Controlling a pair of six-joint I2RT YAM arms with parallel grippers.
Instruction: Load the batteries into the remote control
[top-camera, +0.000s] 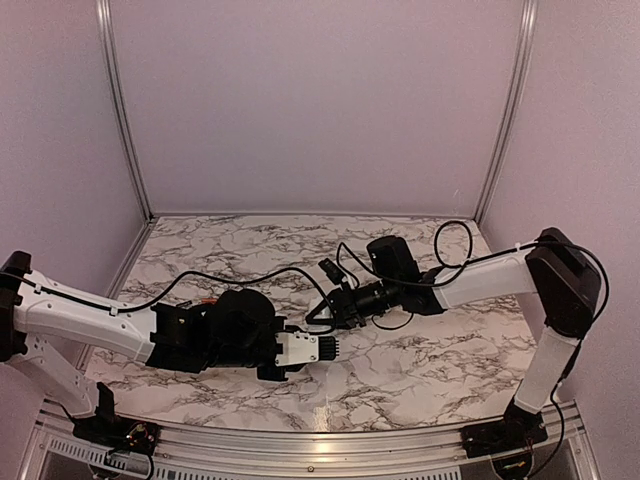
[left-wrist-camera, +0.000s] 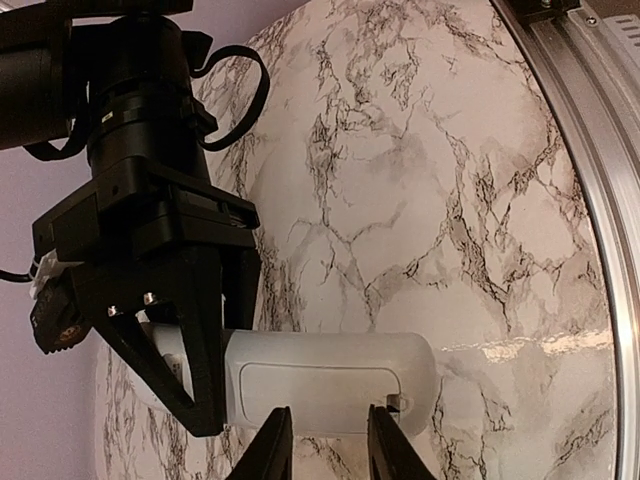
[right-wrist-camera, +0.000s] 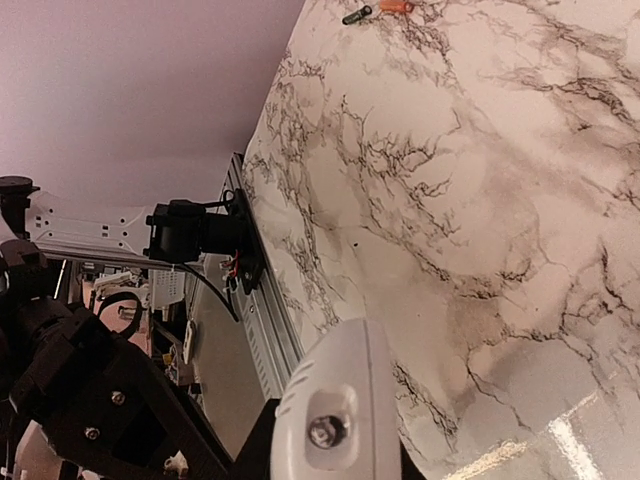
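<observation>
The white remote (left-wrist-camera: 315, 375) hangs crosswise in the left wrist view, its back cover facing up, with my right gripper shut on one end. My left gripper is low in that view, its fingertips at the remote's side near the cover's catch; in the top view it largely hides the remote. In the right wrist view the remote's end (right-wrist-camera: 340, 400) fills the bottom centre. Two small batteries, one green (right-wrist-camera: 356, 15) and one orange (right-wrist-camera: 396, 6), lie on the table's left side.
The marble table (left-wrist-camera: 430, 200) is mostly clear around the arms. A metal rail (left-wrist-camera: 585, 230) runs along its front edge, and pale walls enclose the sides and back.
</observation>
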